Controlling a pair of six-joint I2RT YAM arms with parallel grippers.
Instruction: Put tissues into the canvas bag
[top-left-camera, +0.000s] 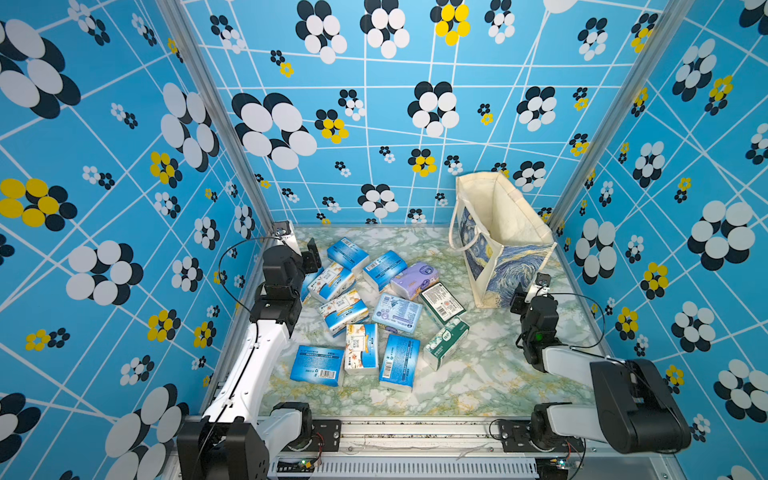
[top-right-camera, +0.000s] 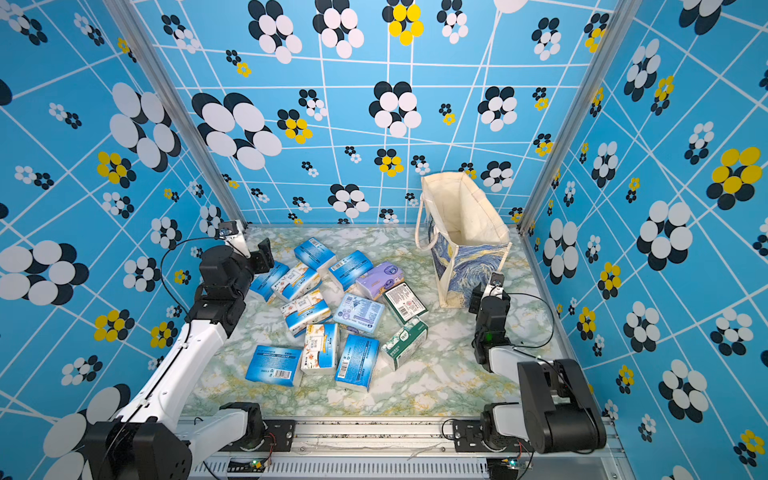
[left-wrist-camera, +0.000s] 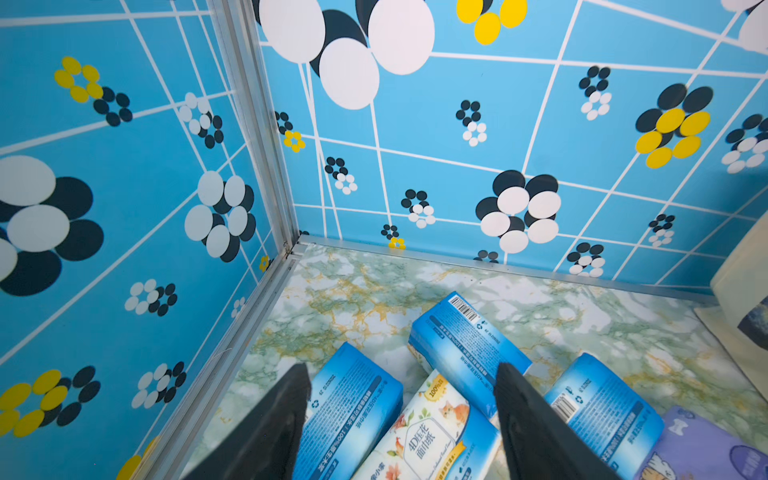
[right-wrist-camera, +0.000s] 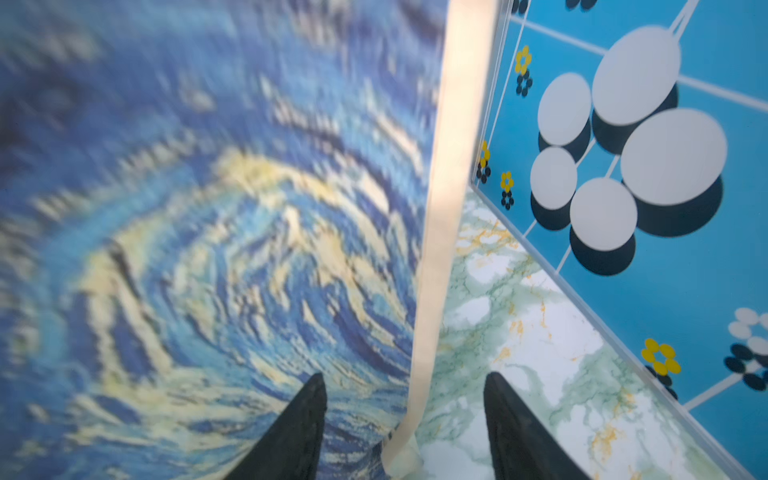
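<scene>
The canvas bag (top-left-camera: 512, 272) stands upright at the back right of the table, its top gaping and a Starry Night print on its sides. Tissue boxes lie loosely grouped left of it: several blue ones (top-left-camera: 400, 360), white-and-orange ones (top-left-camera: 361, 349), a purple one (top-left-camera: 415, 280) and green ones (top-left-camera: 445, 342). Over the boxes' left edge hangs my left gripper, fingers apart and empty, with boxes visible below and beyond the gap. Right in front of the bag's printed side, my right gripper is also open; whether it touches the canvas I cannot tell.
Patterned walls close in the table (top-right-camera: 240, 320) at the left, back and right. Bare marble shows in front of the bag and along the back edge. One bag handle (top-left-camera: 468, 232) droops on the left side.
</scene>
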